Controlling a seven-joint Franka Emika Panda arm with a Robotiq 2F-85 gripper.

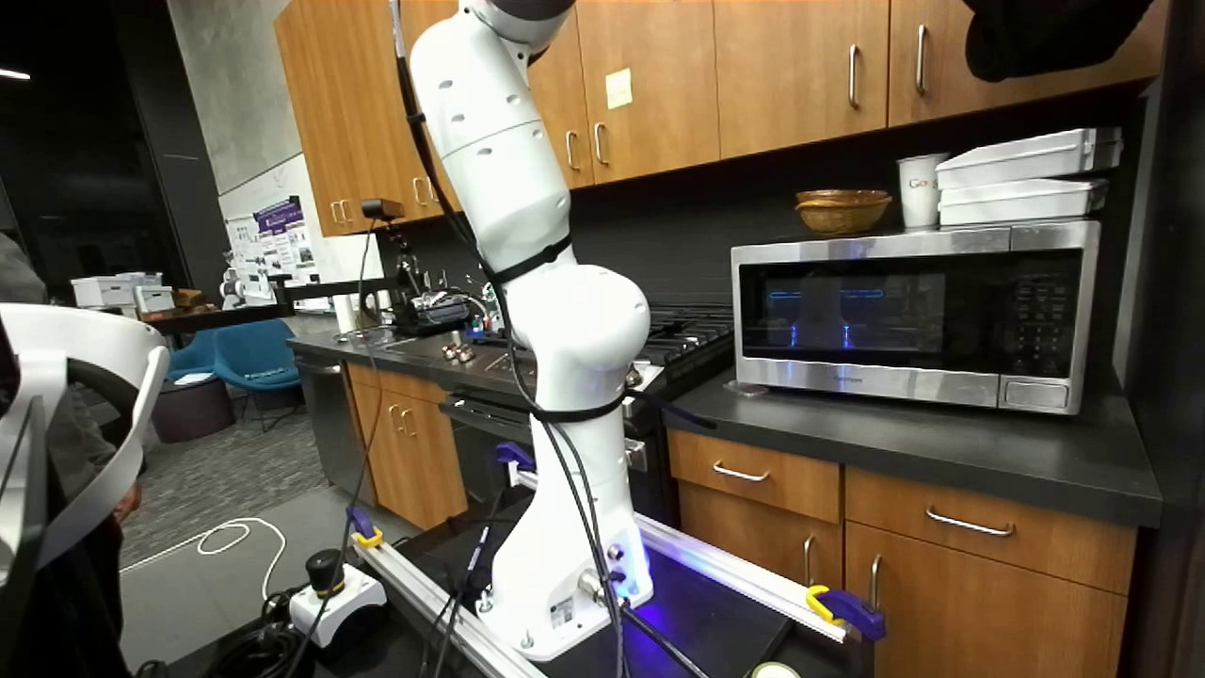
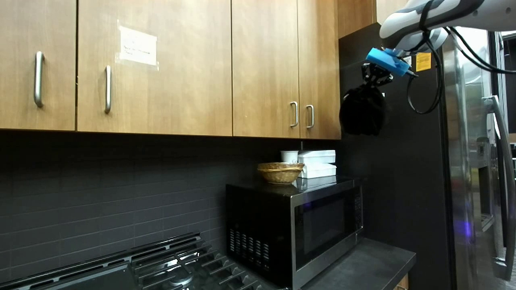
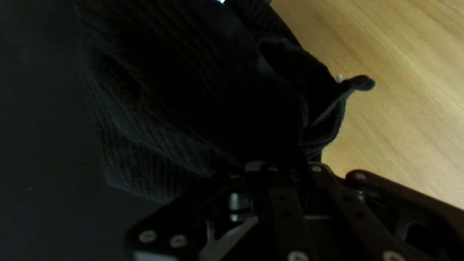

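A black ribbed cloth [image 3: 195, 87] hangs from my gripper, which is shut on it; the fingertips are buried in its dark folds in the wrist view. In exterior view 2 the gripper [image 2: 376, 77] is high at the right, below the blue wrist mount, with the bunched cloth [image 2: 363, 110] dangling beneath it in front of the dark side panel. Exterior view 1 shows only the lower end of the cloth [image 1: 1045, 34] at the top right, before the upper cabinets; the gripper is out of that frame.
Below and to the left of the cloth stands the microwave [image 2: 324, 220], bearing a wicker basket [image 2: 280, 173], a white cup [image 2: 289, 156] and white boxes [image 2: 317, 163]. Upper cabinets [image 2: 271, 63] line the wall, and a steel fridge [image 2: 471, 169] stands at right. The counter [image 1: 904, 446] before the microwave is clear.
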